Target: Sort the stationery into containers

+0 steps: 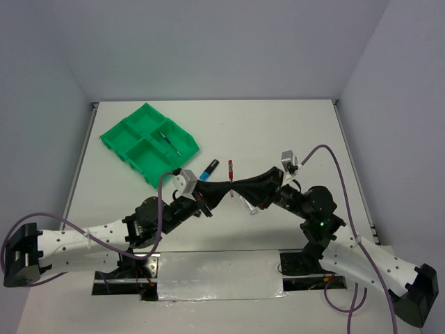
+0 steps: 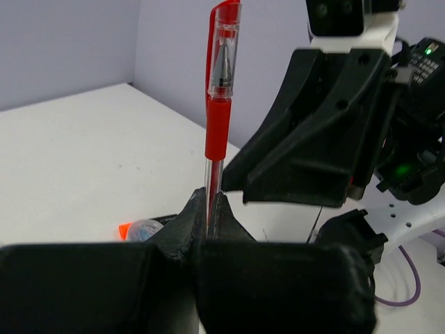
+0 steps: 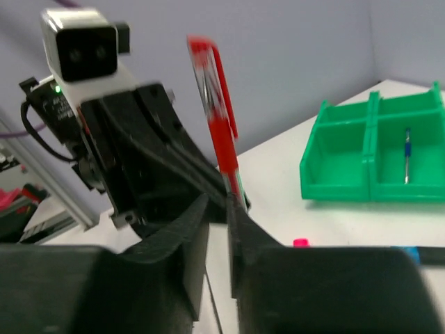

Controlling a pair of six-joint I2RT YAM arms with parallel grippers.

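A red pen with a clear barrel stands nearly upright, its lower part pinched in my left gripper, which is shut on it. In the right wrist view the same pen rises just past the fingertips of my right gripper. A narrow gap shows between those fingers, so the right gripper is part open; whether they touch the pen is unclear. From above, the two grippers meet tip to tip near the table's middle, with the red pen between them.
The green compartment tray is at the back left, with a thin pen lying in it. A blue and black marker lies just behind the left gripper. Partly covered by the right gripper is a clear item. The table's back right is bare.
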